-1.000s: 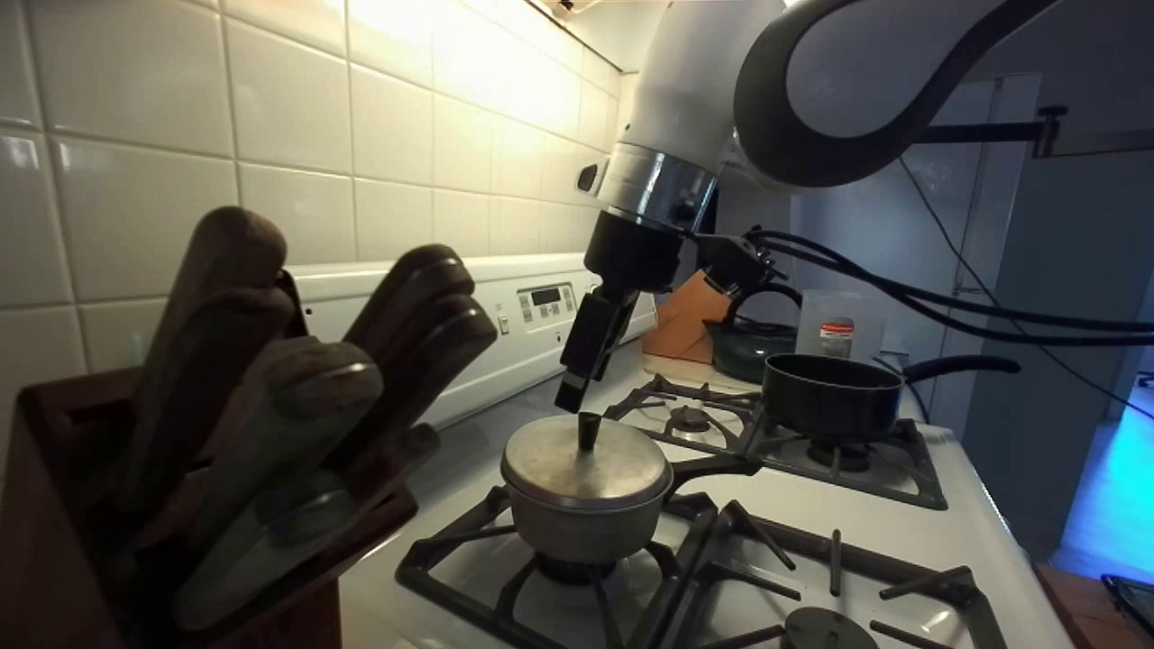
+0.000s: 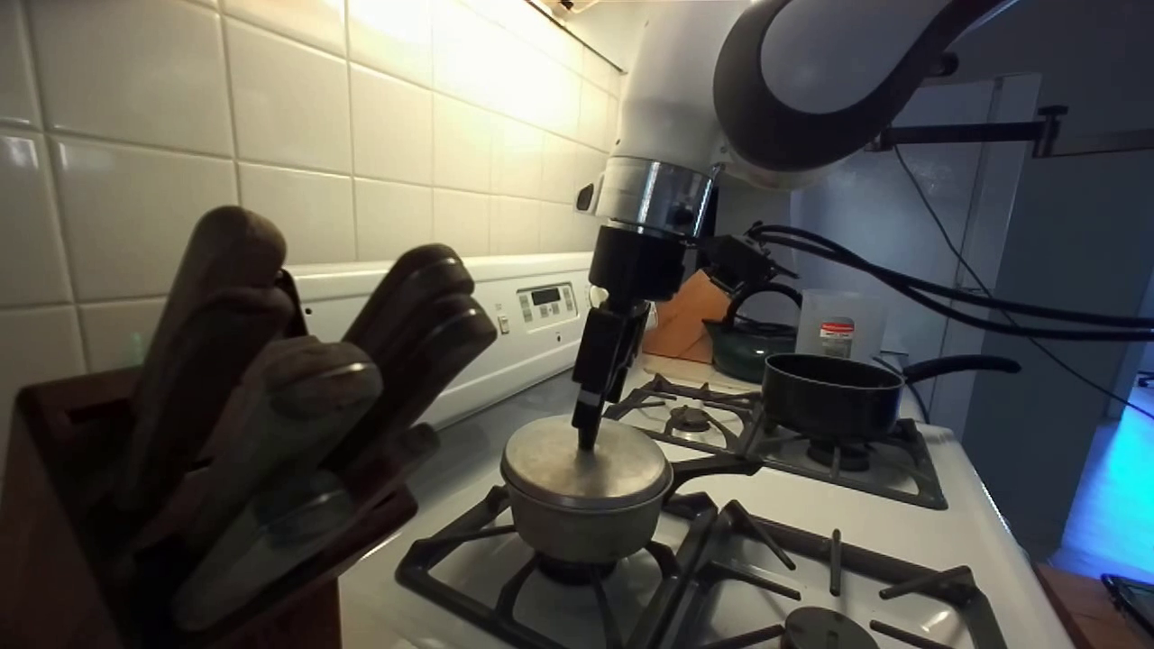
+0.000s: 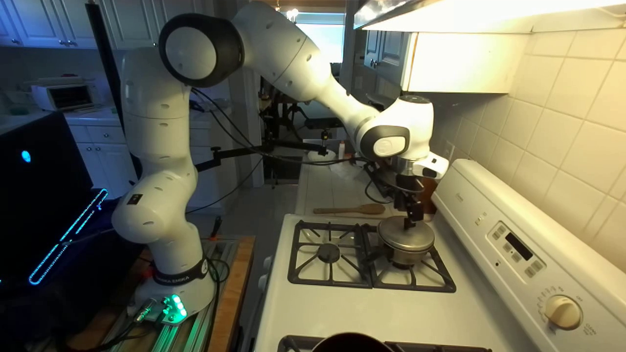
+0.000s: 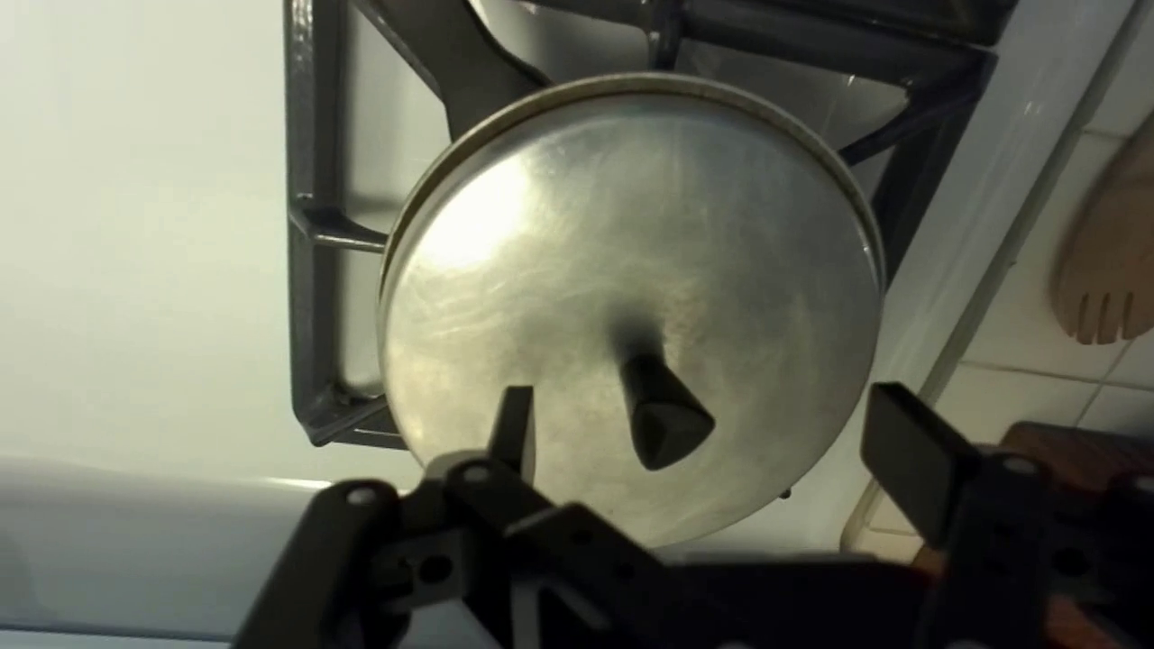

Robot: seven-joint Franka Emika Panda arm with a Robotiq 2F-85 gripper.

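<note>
A metal saucepan (image 2: pixel 587 526) stands upright on a burner grate near the stove's back panel, with its dark handle (image 2: pixel 719 467) pointing toward the right in exterior view 1. Its silver lid (image 4: pixel 649 249) is seated on top and carries a small black knob (image 4: pixel 668 420). Directly over the lid, pointing down, is my gripper. Its fingers are wide open, one finger (image 4: pixel 513 431) on either side of the knob in the wrist view, and both are apart from it. In exterior view 1 the fingertips overlap the knob's upper part.
A black pot (image 2: pixel 833 395) sits on another burner. The knife block (image 2: pixel 65 476) fills the near left of exterior view 1. A wooden spoon (image 3: pixel 352 209) lies on the counter beyond the stove. The stove's control panel (image 3: pixel 519 246) rises close behind the saucepan.
My gripper has come down and slightly right in exterior view 1, turning more upright, from above and left of the knob to right over it. The saucepan and lid have not moved.
</note>
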